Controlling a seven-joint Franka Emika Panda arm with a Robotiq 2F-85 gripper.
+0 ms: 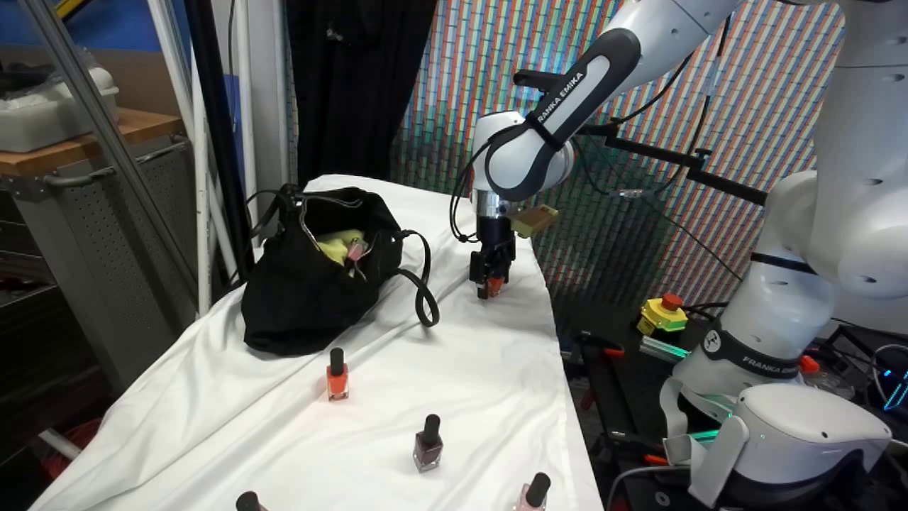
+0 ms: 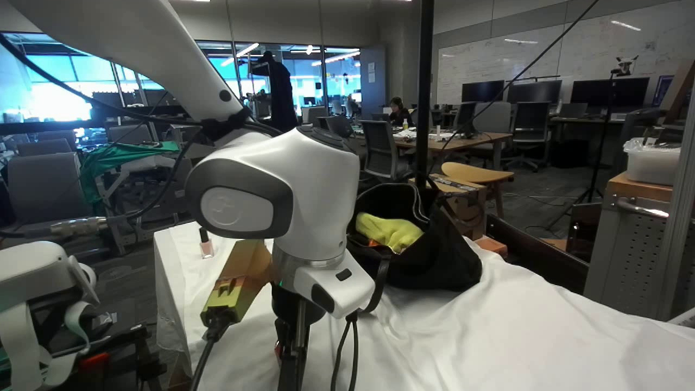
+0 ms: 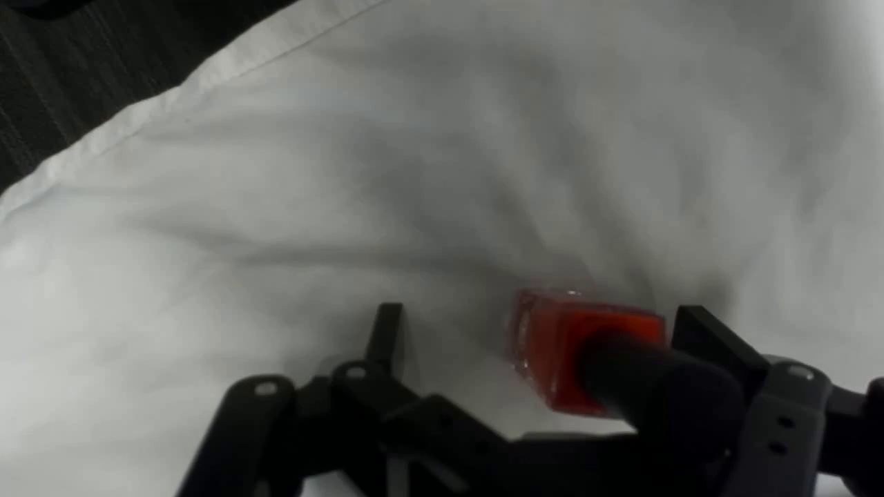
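Observation:
A red nail polish bottle [image 3: 555, 348] with a black cap stands on the white cloth, between the spread fingers of my open gripper. In the wrist view it is close to the right finger [image 3: 717, 344]; whether they touch I cannot tell. A wide gap separates it from the left finger [image 3: 387, 339]. From exterior view 1, the gripper [image 1: 489, 285] is low at the far right of the table, partly covering that red bottle [image 1: 495, 288]. In exterior view 2 the arm hides most of the gripper.
An open black bag [image 1: 315, 298] holding yellow cloth [image 1: 338, 245] and a pink item sits at the left. Nearer stand an orange-red bottle [image 1: 338, 383], a dark bottle [image 1: 428, 447], a pale pink one [image 1: 533, 494] and a black cap [image 1: 248, 501]. The table's right edge is close.

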